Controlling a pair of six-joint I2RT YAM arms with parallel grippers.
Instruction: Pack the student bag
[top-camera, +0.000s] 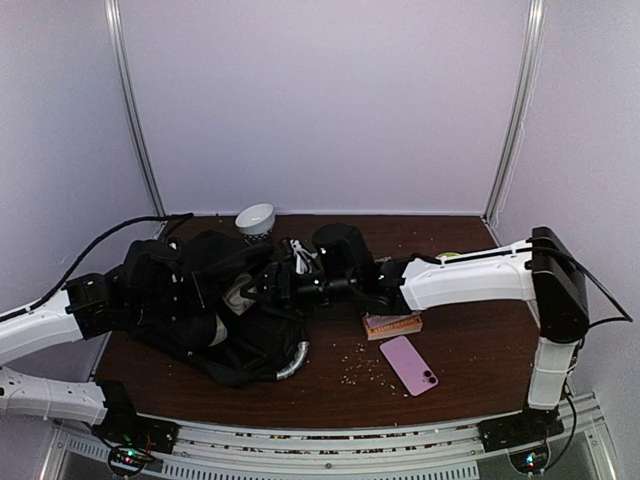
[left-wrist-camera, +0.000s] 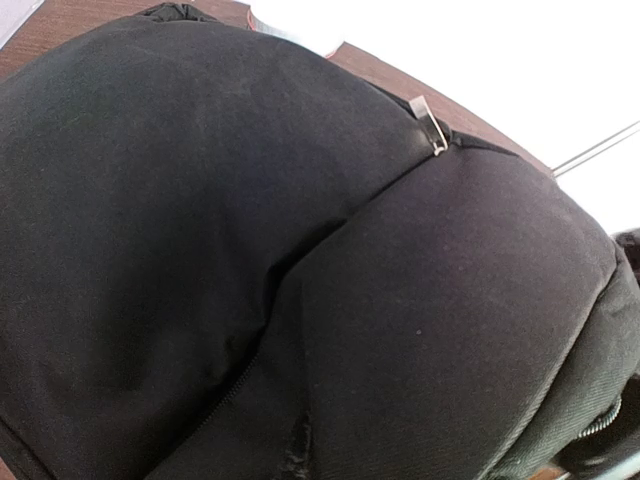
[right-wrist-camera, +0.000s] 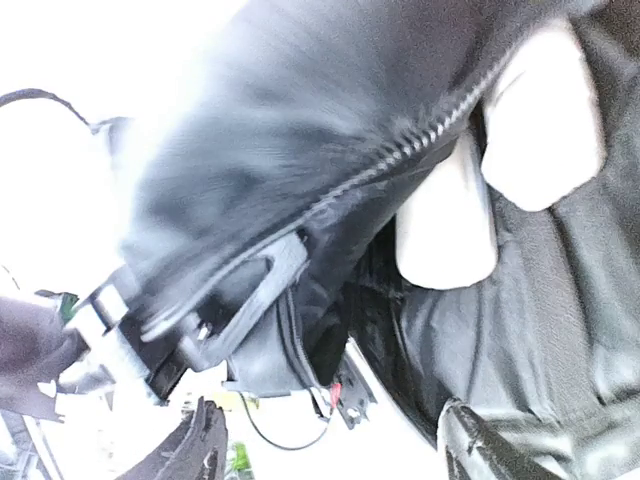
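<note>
The black bag (top-camera: 235, 360) slumps on the left of the table, its zipped mouth toward my right arm. My left gripper is shut on the edge of the bag's opening and lifts that flap; the left wrist view shows mostly the bag's dark cloth. Inside the bag, two white rounded things (right-wrist-camera: 445, 225) lie side by side in the right wrist view. My right gripper is open at the bag's mouth, nothing between its fingers. A pink phone (top-camera: 408, 364) lies flat on the table, and a book (top-camera: 393, 326) lies just behind it, partly covered by my right arm.
A white bowl (top-camera: 256, 219) stands behind the bag. A green plate (top-camera: 448, 254) is almost hidden behind the right arm. Small crumbs (top-camera: 362, 370) are scattered left of the phone. The table's front right is clear.
</note>
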